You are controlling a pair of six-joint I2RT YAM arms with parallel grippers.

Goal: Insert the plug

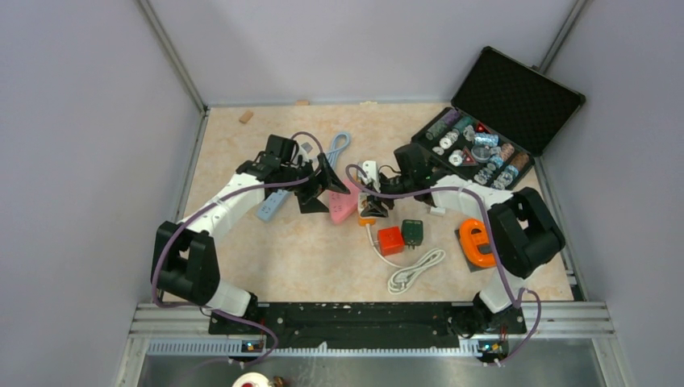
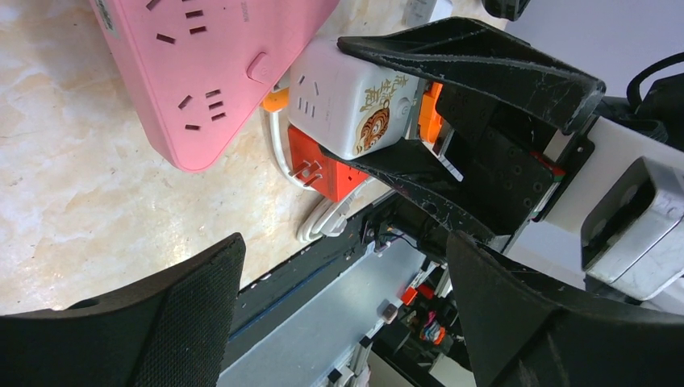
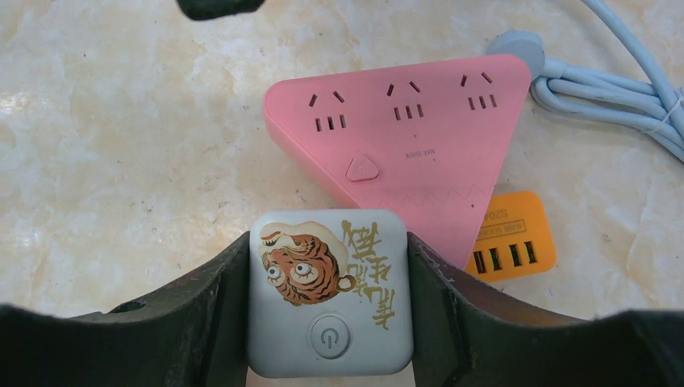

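A white cube adapter with a tiger picture (image 3: 327, 286) is held between the fingers of my right gripper, just beside the pink triangular power strip (image 3: 419, 129). In the left wrist view the adapter (image 2: 347, 89) hangs at the strip's edge, over a red block (image 2: 327, 173) with prongs and an orange adapter. My left gripper is open above the table at the strip's side, nothing between its fingers. No plug sits in a socket of the pink strip.
An orange adapter (image 3: 516, 250) lies under the strip's edge. A blue power strip (image 1: 270, 208), coiled white cable (image 1: 407, 278), dark green adapter (image 1: 411, 232), orange object (image 1: 476, 242) and open case of chips (image 1: 476, 149) surround the arms. The front left of the table is clear.
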